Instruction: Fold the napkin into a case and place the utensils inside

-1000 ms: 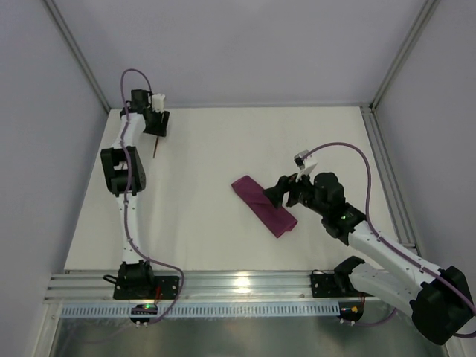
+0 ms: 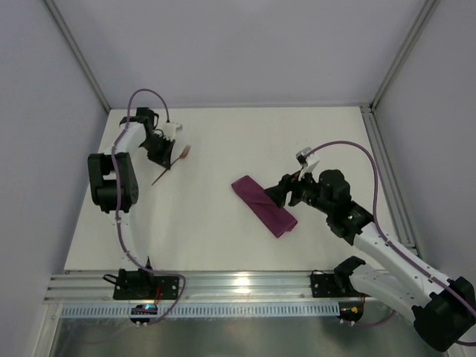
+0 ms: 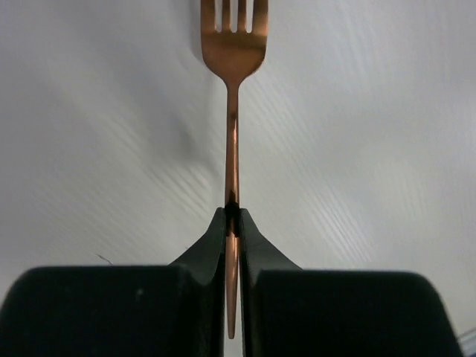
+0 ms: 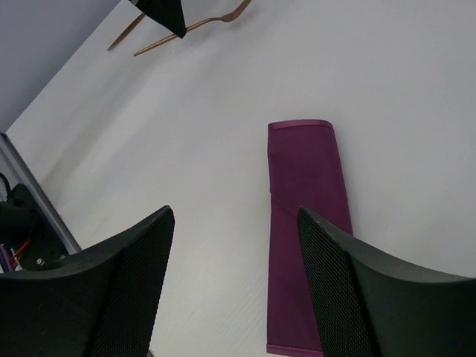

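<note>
My left gripper is shut on the handle of a copper fork (image 3: 232,141), tines pointing away from me in the left wrist view. Seen from the top, that fork (image 2: 185,152) sticks out past the fingers toward the back right. The maroon napkin (image 2: 264,207) lies as a long folded strip right of the table's middle. Above its right side is my right gripper, fingers apart and empty. Its right finger (image 4: 357,282) covers part of the napkin (image 4: 309,178) in the right wrist view.
Another thin copper piece (image 4: 126,32) shows beyond the held fork in the right wrist view; its far end is hidden by the left gripper. The white table (image 2: 223,141) is bare between the fork and the napkin.
The left gripper has come forward and a little right from the back left corner, and the fork has turned from near upright to slanting. The right arm has shifted only slightly. The napkin is unmoved.
</note>
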